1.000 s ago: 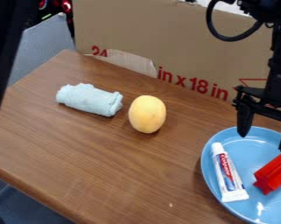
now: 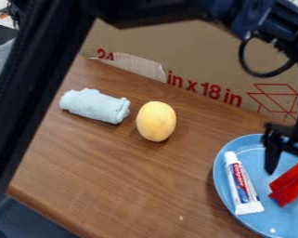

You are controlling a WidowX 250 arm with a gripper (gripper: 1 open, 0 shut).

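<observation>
My black gripper [image 2: 282,145] is at the right edge of the view, over the blue plate [image 2: 267,219], partly cut off by the frame; it is open. On the plate lie a white toothpaste tube [image 2: 240,182] and a red object [image 2: 289,184]. A pale yellow oval object [image 2: 156,121] stands on the wooden table left of the plate, and a rolled light blue cloth [image 2: 96,106] lies further left.
A cardboard box [image 2: 176,56] stands behind the table. The front-left of the wooden table [image 2: 120,181] is clear. A dark arm part spans the top and left of the view.
The arm has moved right and its dark upper part now covers more of the top of the view. The objects on the table have not moved.
</observation>
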